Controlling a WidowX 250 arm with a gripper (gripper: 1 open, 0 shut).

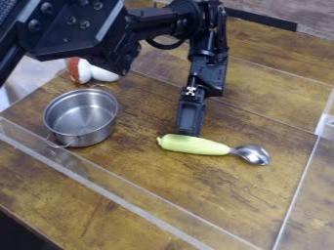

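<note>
My gripper (189, 122) points down just behind the thick pale yellow-green handle of a spoon, its tips close above or at the tabletop. Nothing shows held in it, and the gap between the fingers is hard to make out from this angle. The spoon lies horizontally, with its metal bowl (251, 154) at its right end. A steel pot (81, 132) with handles stands to the left of the gripper.
A red and white object (94, 70) lies at the back left, partly behind the arm. The wooden table (156, 205) is clear at the front and at the right rear. Clear panels or edges run along the front and right.
</note>
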